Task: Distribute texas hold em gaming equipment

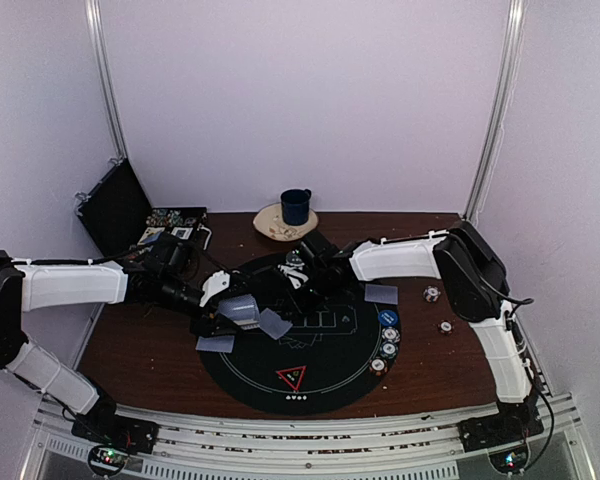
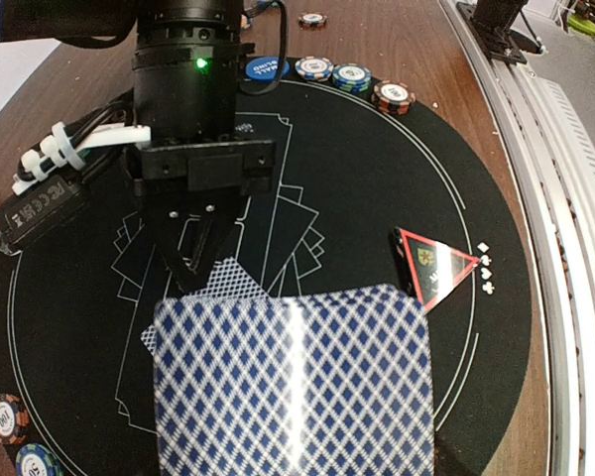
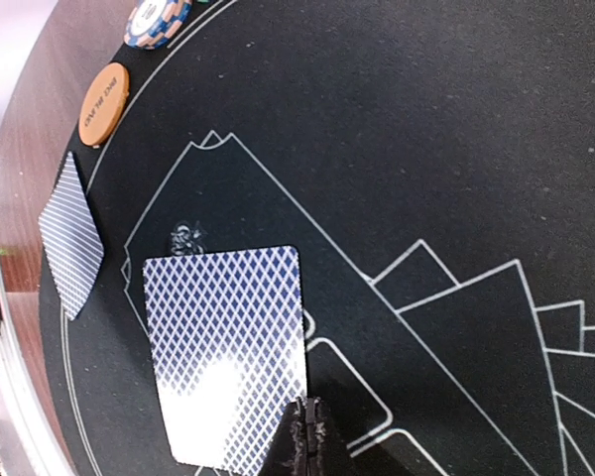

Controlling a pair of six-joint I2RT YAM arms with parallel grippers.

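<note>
My left gripper [image 1: 223, 311] is shut on a card deck [image 2: 293, 387], blue-checked, filling the lower left wrist view. My right gripper is shut, its tips at the lower right corner of a card [image 3: 223, 327] lying on the black mat [image 3: 426, 119]. Whether anything thin is between them does not show. Another card [image 3: 71, 238] lies near the mat's edge, and a card [image 1: 381, 294] lies at the mat's right.
Chips [image 1: 390, 335] line the mat's right edge, beside a red triangle marker [image 1: 291, 376]. An open case [image 1: 120, 205] stands back left, a mug [image 1: 295, 206] on a plate [image 1: 270, 222] behind the mat. The front table is clear.
</note>
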